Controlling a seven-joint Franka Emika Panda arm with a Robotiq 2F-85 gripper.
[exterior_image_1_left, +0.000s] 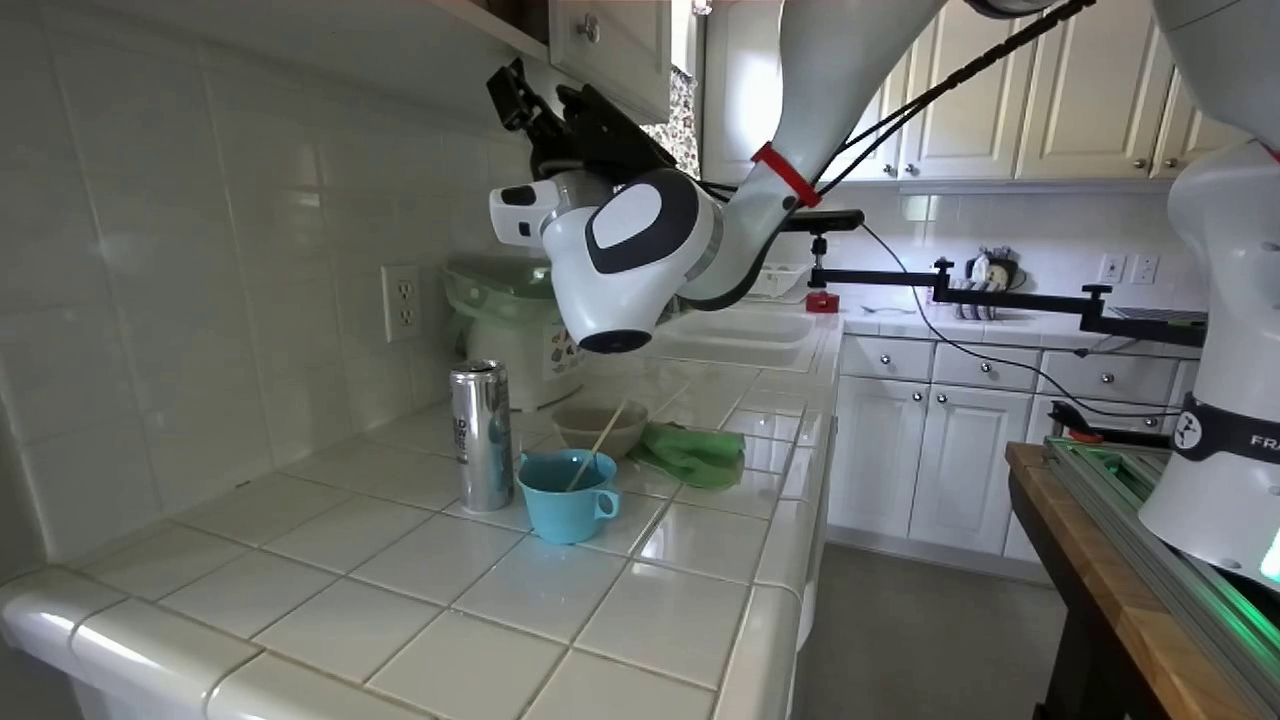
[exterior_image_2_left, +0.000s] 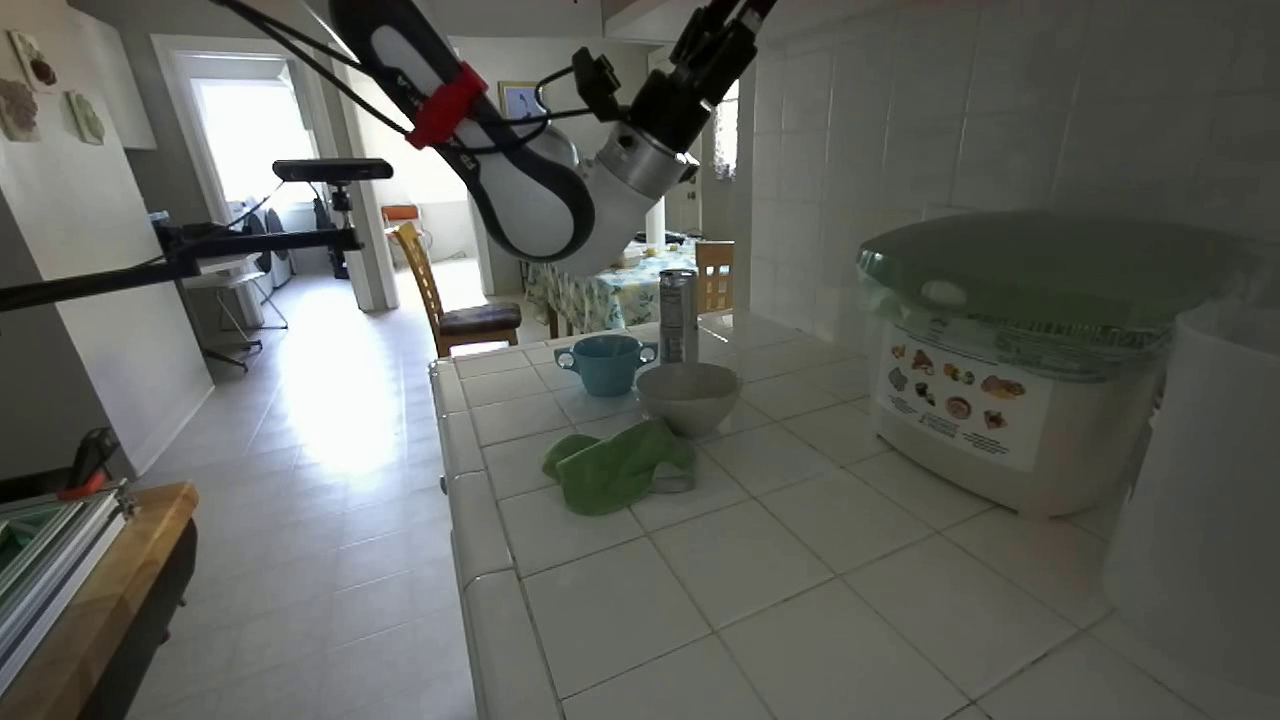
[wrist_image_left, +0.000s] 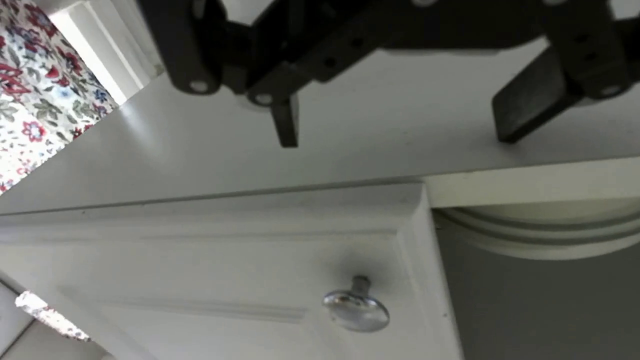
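My gripper is open, its two dark fingers wide apart and nothing between them. It points up toward the underside of the upper cabinet. In the wrist view a white cabinet door (wrist_image_left: 210, 258) with a round metal knob (wrist_image_left: 357, 312) lies beyond the fingertips, clear of them. Right of that door is a dark opening, where curved pale rims (wrist_image_left: 558, 240) show. Exterior view 1 has the same door (exterior_image_1_left: 630, 66) above the arm; the gripper (exterior_image_1_left: 513, 94) there is just left of and below it.
On the tiled counter stand a silver can (exterior_image_1_left: 482, 438), a blue cup (exterior_image_1_left: 564, 510) with a stick in it, a bowl (exterior_image_2_left: 690, 396) and a crumpled green cloth (exterior_image_2_left: 618, 466). A lidded bin (exterior_image_2_left: 984, 384) is by the wall. The counter's near end is bare.
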